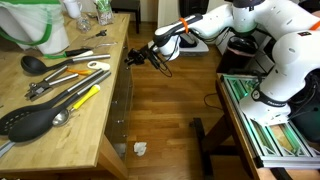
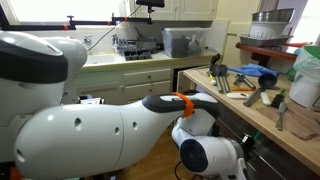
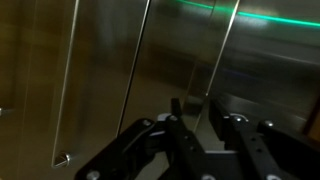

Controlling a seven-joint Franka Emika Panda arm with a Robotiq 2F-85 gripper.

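My gripper shows at the bottom of the wrist view, its two dark fingertips a little apart. They stand in front of a dark, shiny panelled front (image 3: 165, 60) with bright upright edges or bars. A pale patch shows between the fingertips; whether it is a bar or a reflection is too dim to tell. From outside, the gripper (image 1: 133, 58) is low beside the far part of the wooden counter's (image 1: 95, 125) edge, in front of the cabinet side. The white arm (image 2: 130, 125) hides much of that spot in the second exterior view.
Several utensils, among them a black slotted spoon (image 1: 35, 122) and a yellow-handled tool (image 1: 84, 104), lie on the counter. A white tub (image 1: 38, 28) stands behind them. The wooden floor (image 1: 165, 110) is mostly clear, with a small white scrap (image 1: 140, 148) on it.
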